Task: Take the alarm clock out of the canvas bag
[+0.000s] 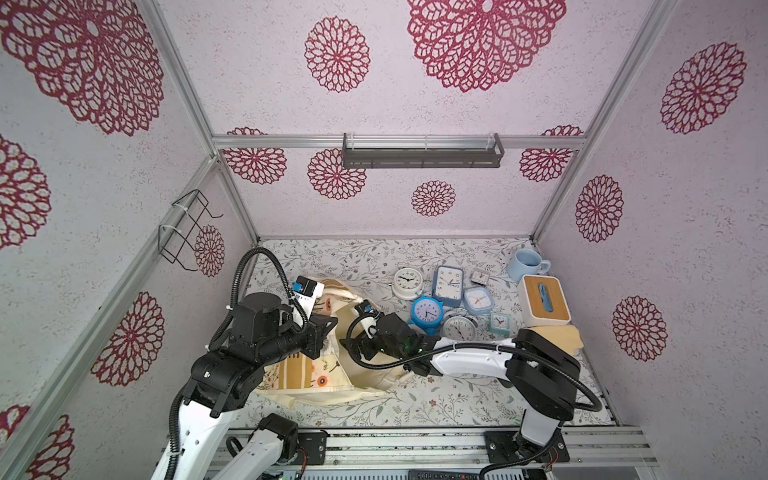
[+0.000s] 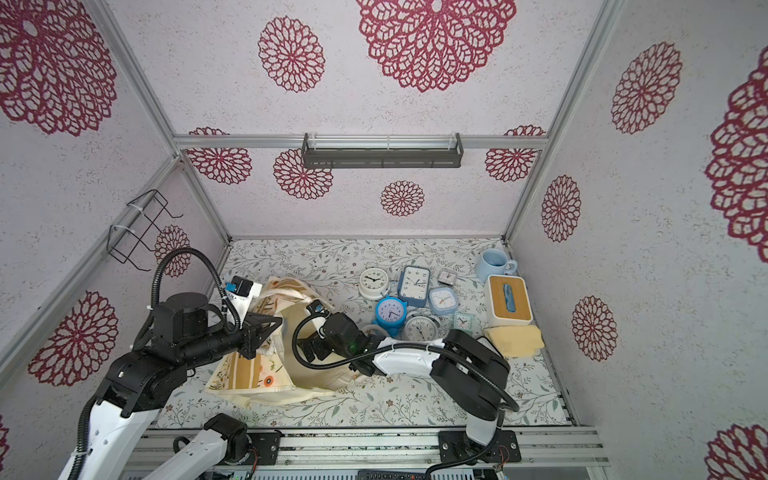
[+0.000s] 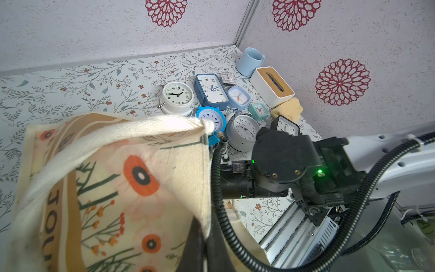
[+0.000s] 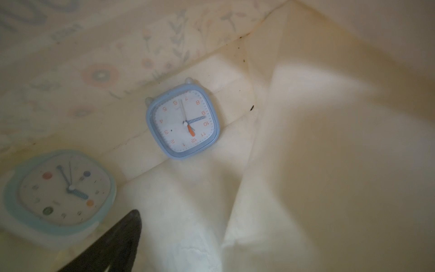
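Note:
The cream canvas bag [image 1: 296, 372] with a flower print lies at the left of the table. My left gripper [image 1: 320, 336] is shut at its upper edge, with cloth at its fingers in the left wrist view. My right gripper [image 1: 360, 344] reaches into the bag's opening. In the right wrist view two clocks lie inside: a square blue clock [image 4: 174, 108] and a rounded white and mint clock [image 4: 36, 199], below which one black fingertip [image 4: 126, 231] shows. The right gripper's other finger is hidden.
Several clocks, including a bright blue one [image 1: 426, 312], crowd the table right of the bag. A mug [image 1: 524, 264], a tissue box [image 1: 544, 288] and a yellow cloth [image 1: 564, 340] are at the far right. The back left table is clear.

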